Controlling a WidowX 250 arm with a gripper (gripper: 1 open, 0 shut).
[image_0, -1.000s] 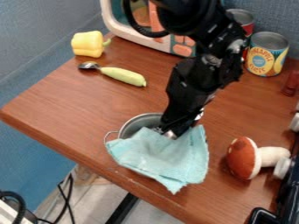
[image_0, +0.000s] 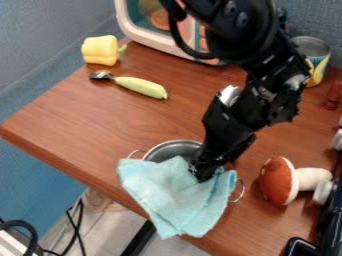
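My black gripper (image_0: 203, 168) is down at a light blue cloth (image_0: 167, 200), which lies over the front part of a metal pot (image_0: 173, 150) near the front edge of the wooden table. The fingertips are at the cloth's upper right part, over the pot; whether they are closed on it is hard to see. The cloth hangs toward the table's edge.
A mushroom toy (image_0: 278, 182) lies right of the pot. A yellow pepper (image_0: 100, 49) and a spoon (image_0: 102, 74) with a yellow-green handle (image_0: 139, 86) sit at the back left. A toy appliance (image_0: 142, 15) and a can (image_0: 315, 58) stand behind. The left-middle table is clear.
The gripper has shifted slightly right and down, and the cloth has moved toward the table's front edge with its shape changed, uncovering the pot's right handle.
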